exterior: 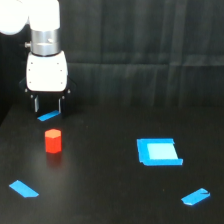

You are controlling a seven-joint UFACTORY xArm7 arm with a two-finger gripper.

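A red six-sided block [53, 141] rests on the black table at the left. Behind it and a little higher in the view hangs my gripper [47, 104], pointing down from the white arm [46, 73]. Its dark fingers appear spread apart, and nothing shows between them. The block and the gripper look apart from each other. No part of the block is covered by the arm.
Blue tape frames a pale square [160, 151] on the right. Loose-looking blue strips mark the table [105, 160] at front left [23, 189], at front right [195, 197] and below the gripper. A dark curtain [140, 60] hangs behind. The middle is clear.
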